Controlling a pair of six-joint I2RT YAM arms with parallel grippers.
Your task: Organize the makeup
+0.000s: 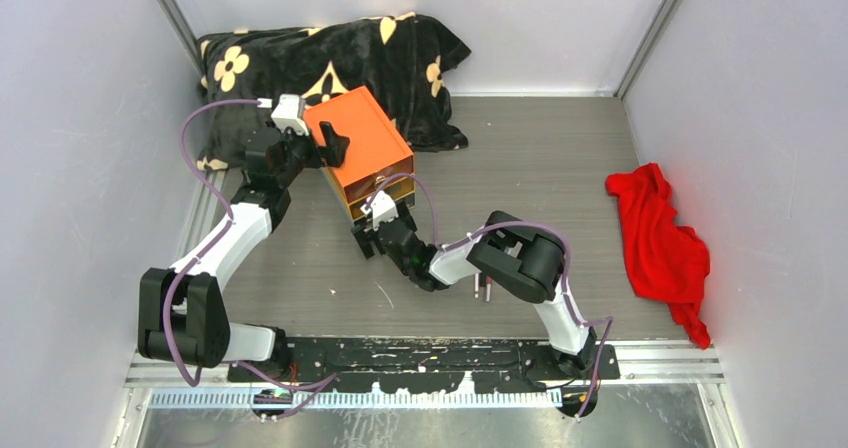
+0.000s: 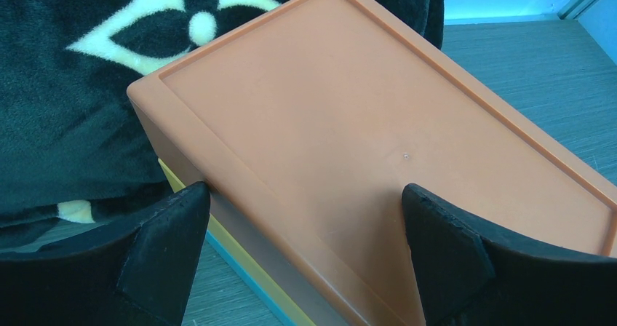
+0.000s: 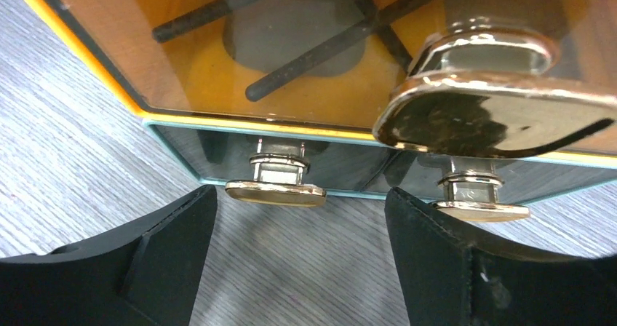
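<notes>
An orange-topped drawer box (image 1: 362, 128) stands at the back left, turned at an angle; its front shows a clear upper drawer (image 3: 204, 64) and lower drawers with metal knobs. My left gripper (image 1: 330, 146) is over the box's left top edge, fingers apart on either side of that edge in the left wrist view; whether they press on it I cannot tell. My right gripper is part open at the bottom front, its fingertips either side of a lower left knob (image 3: 275, 192), apart from it. A few slim pencil-like items (image 1: 488, 290) lie partly under the right arm.
A black patterned blanket (image 1: 250, 68) lies behind the box. A red cloth (image 1: 655, 238) lies at the far right. The floor between box and cloth is largely clear.
</notes>
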